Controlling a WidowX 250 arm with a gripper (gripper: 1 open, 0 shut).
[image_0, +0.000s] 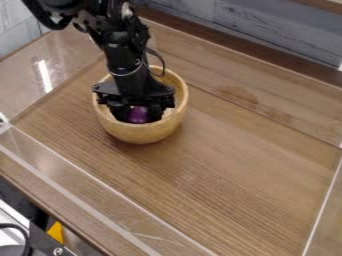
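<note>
A light tan bowl (139, 130) sits on the wooden table at centre left. My black gripper (136, 106) reaches down into it from above. Inside the bowl, between and below the fingers, shows a small purple object (139, 115), partly hidden by the gripper. The fingertips are hard to make out against the dark shapes in the bowl, so I cannot see clearly how the fingers stand on it.
The wooden table (241, 170) is bare to the right and in front of the bowl. A pale wall runs along the back. At the lower left, beyond the table edge, lie cables and a small yellow item.
</note>
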